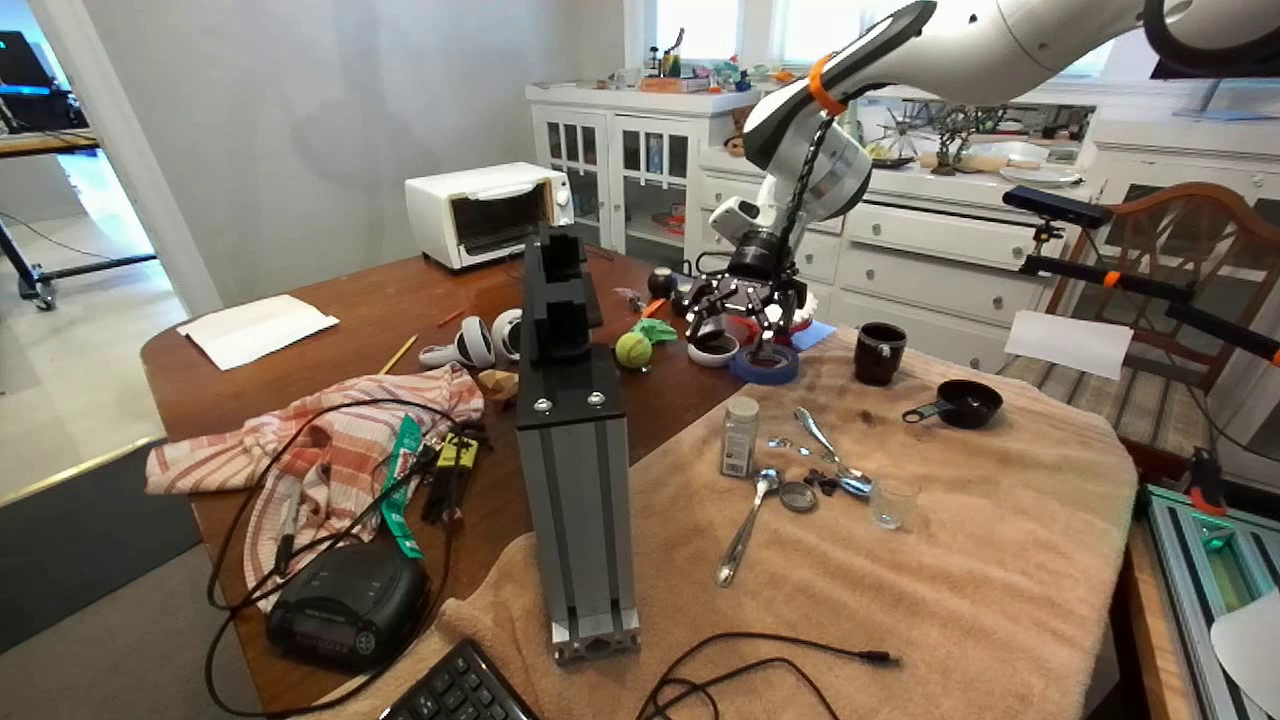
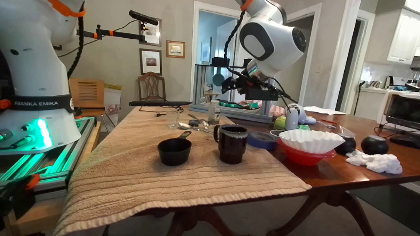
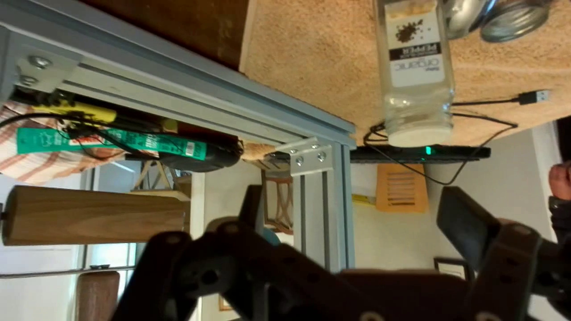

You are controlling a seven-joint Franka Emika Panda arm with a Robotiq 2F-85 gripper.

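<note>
In the first exterior view my gripper [image 1: 737,336] is raised and tilted over the table's far side. The wrist view shows its two fingers [image 3: 464,224] spread wide, so the gripper is open and empty. A metal spoon [image 1: 746,528] lies on the tan towel, its bowl towards a clear pepper jar [image 1: 739,439]. The jar stands upright; its label shows in the wrist view [image 3: 416,59]. Right of the spoon are a round metal lid [image 1: 797,497], small dark bits, a second spoon [image 1: 854,484] and a small clear glass [image 1: 890,504].
A dark mug [image 2: 233,147] and a black measuring cup [image 2: 174,151] stand on the towel [image 2: 189,188]. Blue tape [image 2: 262,140] and a red bowl [image 2: 309,156] with paper filters sit beside them. A tall metal frame [image 1: 581,516] rises nearby. The towel's front right is largely clear.
</note>
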